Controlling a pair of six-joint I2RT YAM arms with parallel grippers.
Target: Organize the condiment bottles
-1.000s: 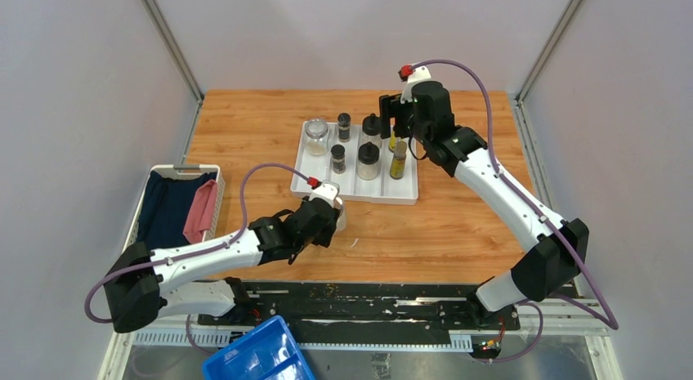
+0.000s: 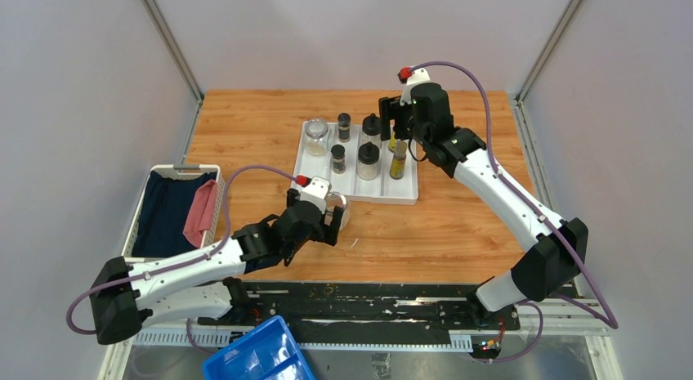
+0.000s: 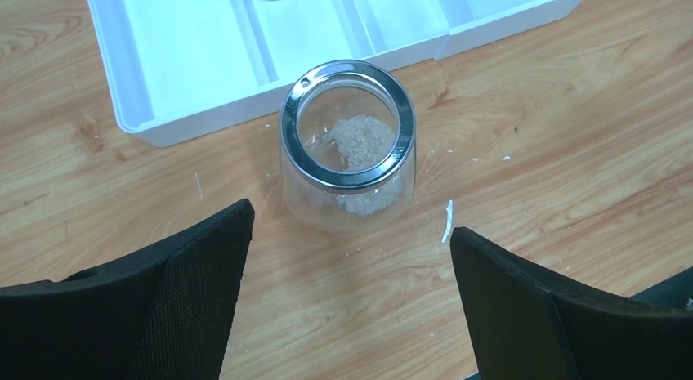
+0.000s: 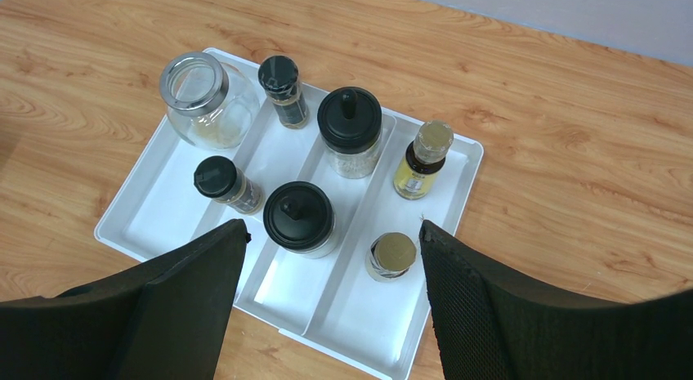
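A glass jar with a silver-rimmed lid [image 3: 350, 200] and white grains inside stands on the wood, close to the front edge of the white tray [image 4: 139, 216]. My left gripper is open on the near side of this jar, holding nothing. In the right wrist view the tray carries another glass jar [image 4: 214, 118] in the left compartment, two black-capped shakers [image 4: 290, 110] and two black-lidded jars [image 4: 353, 163] in the middle, and two gold-capped bottles [image 4: 413, 180] at the right. Above the tray, my right gripper stands open and empty.
A basket [image 2: 219, 202] with dark and pink cloths is at the left. A blue bin [image 2: 253, 359] sits in front of the table. Wood is bare to the tray's right and behind it. Small white scraps [image 3: 448, 221] lie beside the loose jar.
The left gripper has opened wider and drawn away from the loose jar. The right arm has barely shifted.
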